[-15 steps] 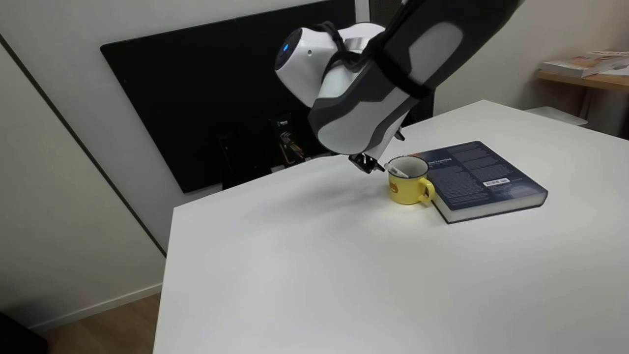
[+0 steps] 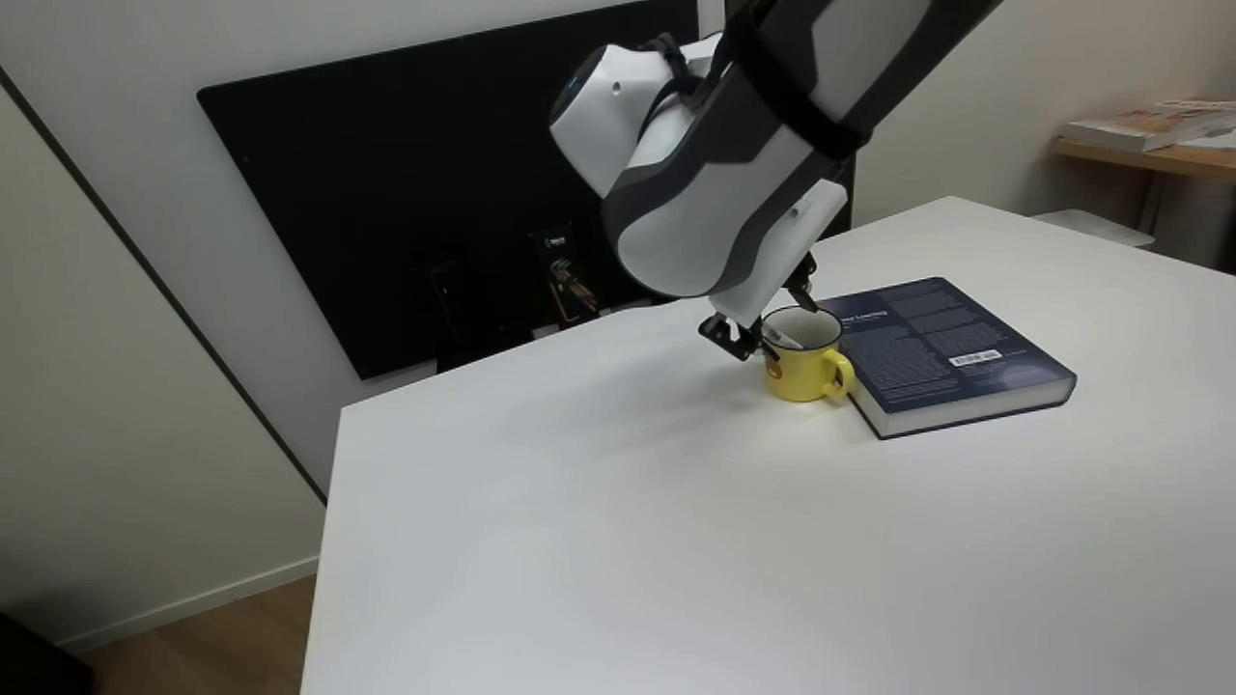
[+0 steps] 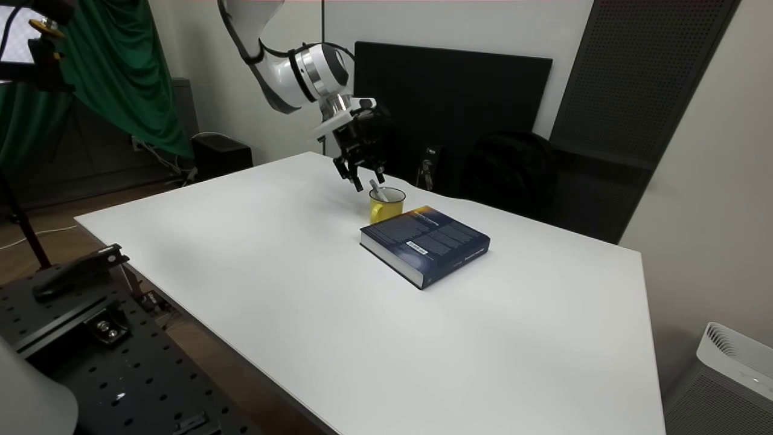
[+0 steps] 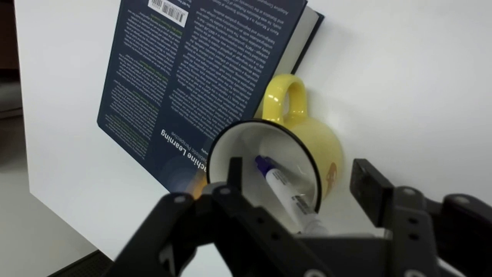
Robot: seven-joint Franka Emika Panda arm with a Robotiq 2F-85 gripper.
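Observation:
A yellow mug (image 2: 800, 376) with a dark rim stands upright on the white table, touching or very close to the book's edge. Inside it leans a white marker (image 4: 289, 196) with a purple end down in the mug; its upper end sticks out past the rim towards my gripper. The wrist view shows my fingers well apart, one over the mug's opening and the other outside its wall. The marker lies between them with space on both sides, so the gripper is open and holds nothing. From outside, my gripper (image 3: 369, 182) hangs just above the mug, tilted.
A thick dark blue book (image 3: 426, 243) lies flat beside the mug. The table (image 2: 695, 556) is otherwise clear towards the front and sides. A black panel (image 2: 463, 174) stands behind its back edge, with a small box (image 2: 564, 276) there.
My gripper has moved down and towards the mug, its fingers now beside and over the rim. The mug, marker and book appear unmoved.

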